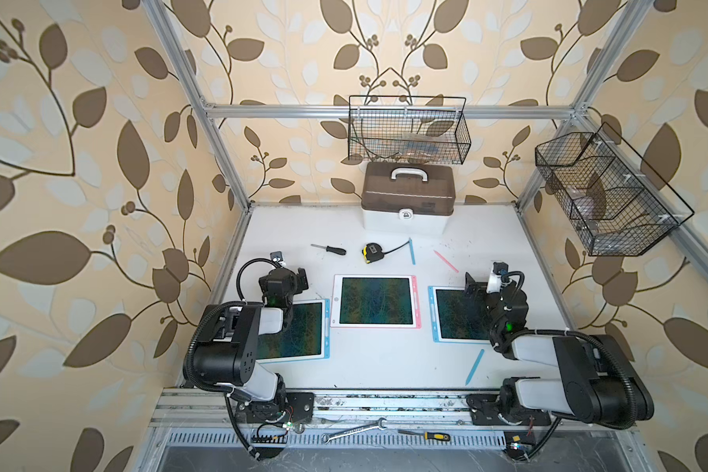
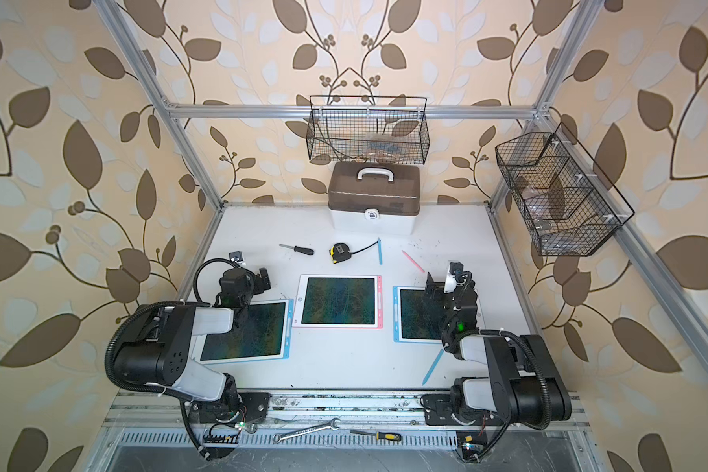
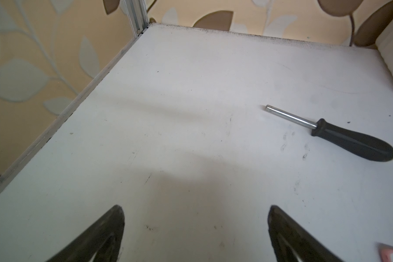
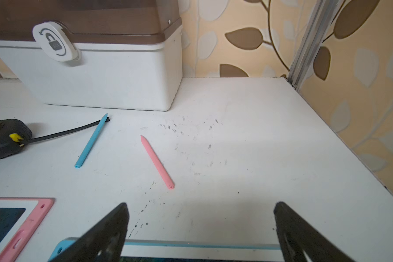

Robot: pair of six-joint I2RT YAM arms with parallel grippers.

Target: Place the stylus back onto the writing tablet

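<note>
A pink stylus point(image 4: 157, 162) lies on the table behind the right-hand tablet, and a blue stylus point(image 4: 91, 140) lies to its left. Another blue stylus point(image 1: 474, 366) rests near the front edge. In the middle is a tablet with a pink edge point(image 1: 375, 301); blue-edged tablets stand at the left point(image 1: 303, 338) and right point(image 1: 454, 316), each partly hidden by an arm. My left gripper hovers over the left tablet's far side, open and empty. Above the right tablet, my right gripper is also open, nothing between its fingers, well short of the pink stylus.
A tape measure point(image 1: 373, 251) has its strip pulled out to the far blue stylus. A screwdriver lies at the back left. The toolbox point(image 1: 407, 198) stands against the back wall, below a wire basket point(image 1: 407, 137). Bare table shows at the back right.
</note>
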